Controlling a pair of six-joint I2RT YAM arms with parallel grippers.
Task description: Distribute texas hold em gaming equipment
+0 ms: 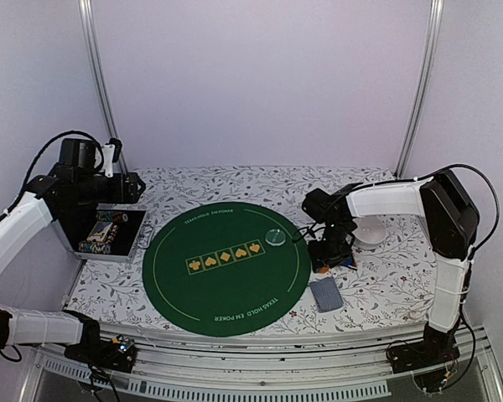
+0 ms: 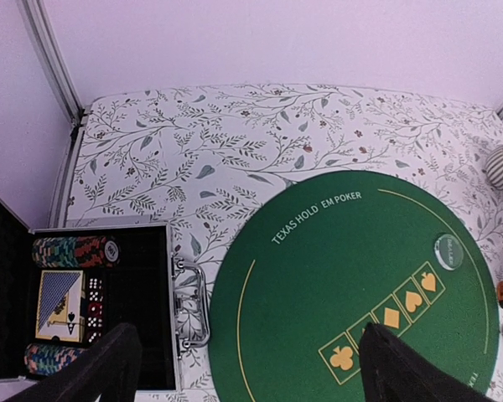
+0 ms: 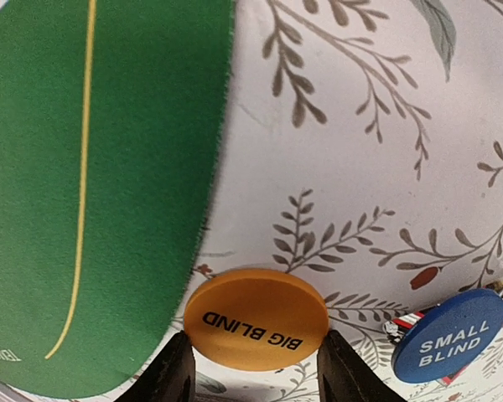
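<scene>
The orange BIG BLIND disc (image 3: 256, 322) is by the right edge of the green poker mat (image 1: 226, 293). My right gripper is down at it, one fingertip at each side edge of the disc; whether they press on it I cannot tell. Just to the right, the blue SMALL BLIND disc (image 3: 448, 335) rests tilted on something card-like. A clear dealer disc (image 2: 448, 251) lies on the mat's upper right. Near the black tray (image 2: 142, 318), my left gripper hangs open and empty. Chip stacks (image 2: 71, 251), a card deck (image 2: 60, 306) and red dice (image 2: 95, 310) are inside the tray.
A grey-blue cloth-like square (image 1: 325, 295) lies in front of my right gripper. Behind that gripper stands a white bowl (image 1: 370, 232), partly covered by the arm. The tray's metal handle (image 2: 193, 306) faces the mat. Patterned tabletop behind the mat is free.
</scene>
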